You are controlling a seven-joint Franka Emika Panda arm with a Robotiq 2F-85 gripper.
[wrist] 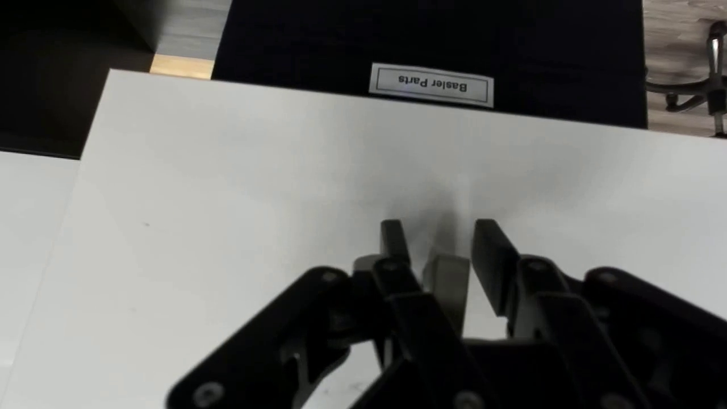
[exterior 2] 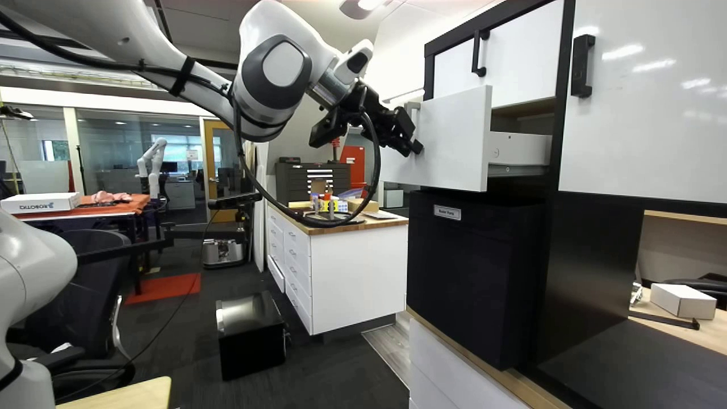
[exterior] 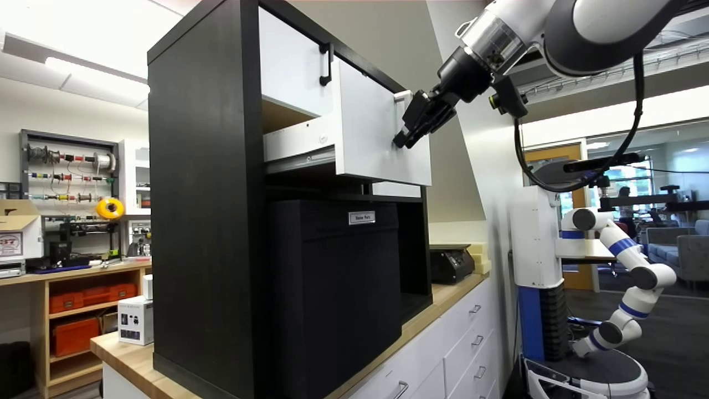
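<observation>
A white drawer (exterior: 362,133) juts out from the dark cabinet, its side wall and metal rail showing. On its front is a grey handle (wrist: 450,279), standing between the two fingers of my gripper in the wrist view. Slim gaps show beside the handle, so the fingers are partly open around it rather than clamped. From exterior view 1, the gripper (exterior: 401,138) covers most of the handle. Exterior view 2 has the fingertips (exterior 2: 417,146) close against the drawer front; whether they touch it I cannot tell.
Below the drawer stands a black bin (exterior: 339,286) labelled "Basler Parts". Another white front with a black handle (exterior 2: 480,53) is above it. The cabinet's dark side panel (exterior: 199,199) borders the drawer. Open air lies in front of the drawer around the arm.
</observation>
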